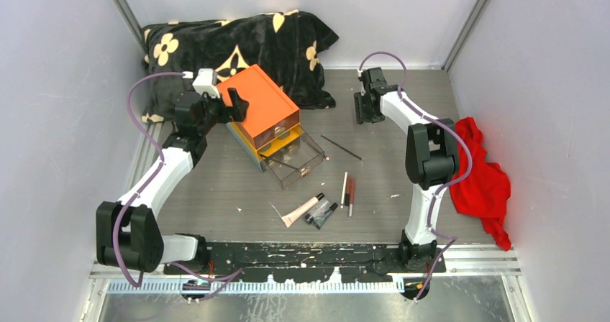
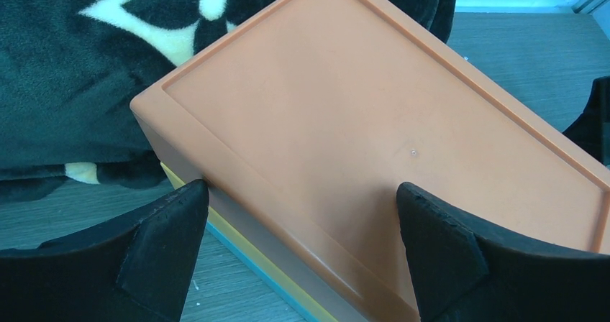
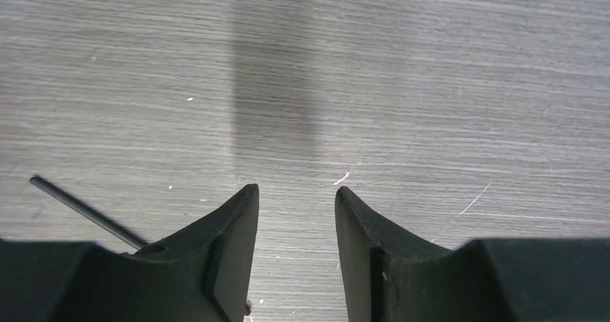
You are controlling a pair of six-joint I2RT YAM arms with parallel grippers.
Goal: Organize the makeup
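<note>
An orange organizer box [image 1: 257, 96] stands tilted in plan, its clear drawer [image 1: 295, 164] pulled out with a dark stick inside. My left gripper is at the box's left top edge, fingers apart around that edge; whether they grip it is unclear. My right gripper hangs over bare floor at the back right, part open with nothing between its fingers. A thin black pencil [image 1: 341, 146] lies right of the drawer. Tubes [image 1: 302, 210] and several slim sticks [image 1: 351, 196] lie at the front.
A black flowered blanket [image 1: 187, 49] is heaped along the back. A red cloth [image 1: 475, 178] lies by the right wall. The floor between the drawer and right arm is mostly clear.
</note>
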